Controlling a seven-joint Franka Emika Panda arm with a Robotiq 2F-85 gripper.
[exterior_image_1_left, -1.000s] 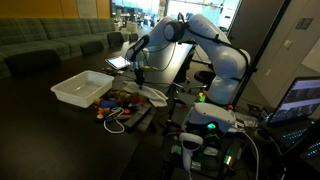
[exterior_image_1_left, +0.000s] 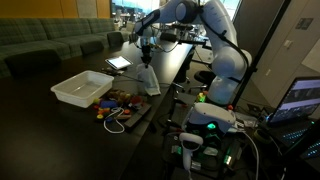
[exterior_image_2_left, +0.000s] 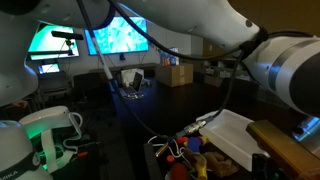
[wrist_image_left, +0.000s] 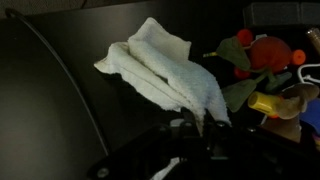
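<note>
A white cloth (wrist_image_left: 170, 68) hangs from my gripper, whose fingers are shut on it. In exterior view 1 the gripper (exterior_image_1_left: 146, 54) is raised above the dark table, and the cloth (exterior_image_1_left: 149, 80) drapes down beneath it to around table height. The wrist view shows the cloth bunched near the fingertips and spreading out away from them. In exterior view 2 the arm crosses the top, while neither the gripper nor the cloth can be made out.
A white bin (exterior_image_1_left: 82, 89) stands on the table (exterior_image_1_left: 45, 130) left of the cloth. Several colourful toys (exterior_image_1_left: 120, 104) lie between bin and cloth, close to the cloth's right in the wrist view. A dark cable (wrist_image_left: 65, 70) runs along the wrist view's left. The table's near left is clear.
My gripper has risen from near the table, lifting the cloth. The cloth was lying spread out on the surface and now hangs as a narrow drape.
</note>
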